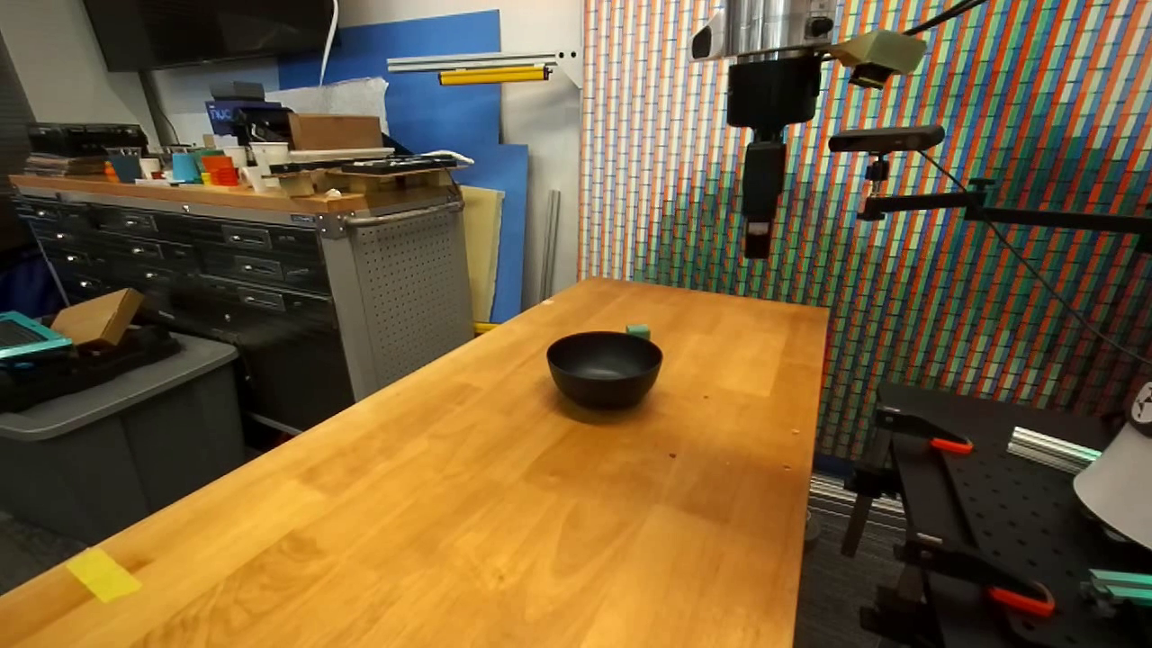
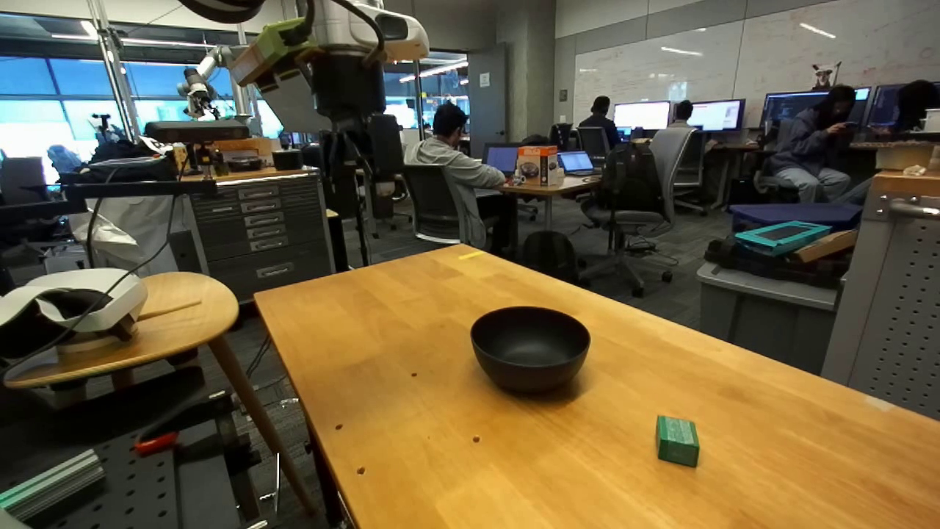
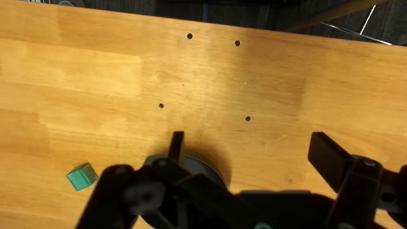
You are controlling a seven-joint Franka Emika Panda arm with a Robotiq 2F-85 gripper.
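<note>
A black bowl [image 1: 605, 373] stands upright on the wooden table, and its visible inside in exterior view 2 is empty. Apart from the bowl [image 2: 530, 353], a small green block [image 2: 678, 441] rests on the bare tabletop. From exterior view 1 the block [image 1: 638, 330] is mostly hidden behind the bowl. My gripper is open, its two fingers wide apart with tabletop and part of the bowl visible between them. High over the table hangs the gripper [image 1: 758, 239], clear of both objects. In the wrist view the block [image 3: 82, 177] lies left of the fingers, while the gripper covers much of the bowl [image 3: 202, 168].
Most of the wooden table [image 1: 464, 518] is clear, with a few small holes in its surface. Yellow tape [image 1: 103, 574] marks one corner. A camera on a black arm [image 1: 887, 139] and a black side table [image 1: 1004, 486] stand beyond the table's edge.
</note>
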